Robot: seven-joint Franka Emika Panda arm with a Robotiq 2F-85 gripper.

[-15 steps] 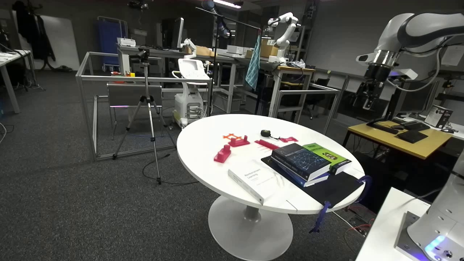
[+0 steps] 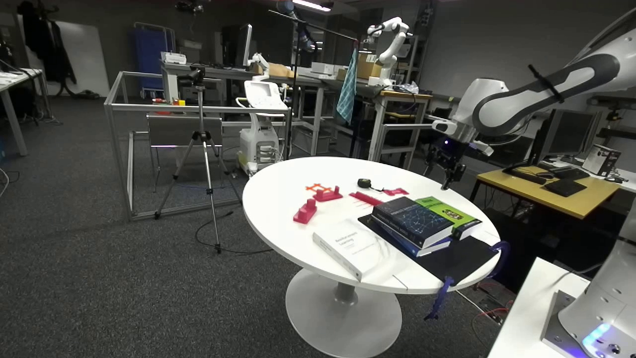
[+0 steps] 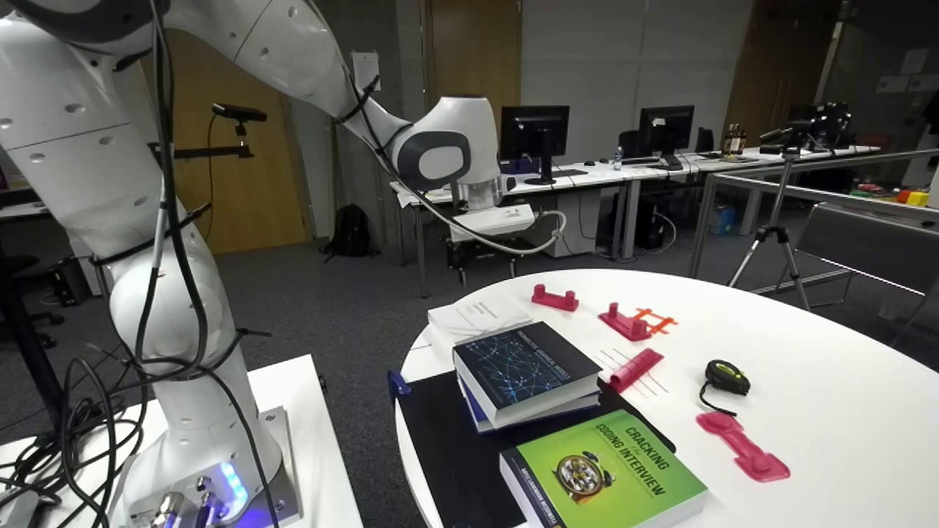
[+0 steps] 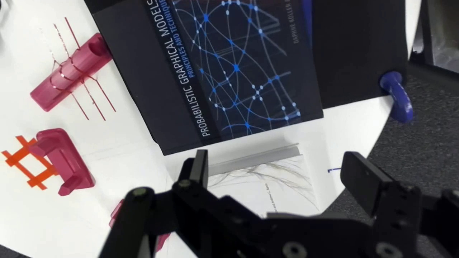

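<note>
My gripper stands open, and nothing is held between its fingers. In the wrist view a white book [image 4: 262, 185] lies below, framed by the spread fingers. Ahead of it is a dark blue book [image 4: 241, 68] on Probabilistic Graphical Models. Exterior view 2 shows this dark book stacked on a blue book [image 3: 480, 413], with a green book [image 3: 616, 466] beside the stack. The white book [image 2: 352, 244] lies flat at the table's edge in exterior view 1. The gripper [image 2: 451, 178] hangs clear of the books; its fingers are mostly hidden in exterior view 2.
A black mat [image 3: 440, 449] lies under the stack, held by blue clamps [image 4: 398, 96]. Pink printed parts [image 3: 629, 324], an orange lattice [image 2: 318, 188] and a tape measure [image 3: 727, 377] are spread over the round white table [image 3: 836, 369]. Its far side is mostly clear.
In exterior view 1 the arm and gripper have moved left and lower, closer to the table. The books and printed parts are where they were.
</note>
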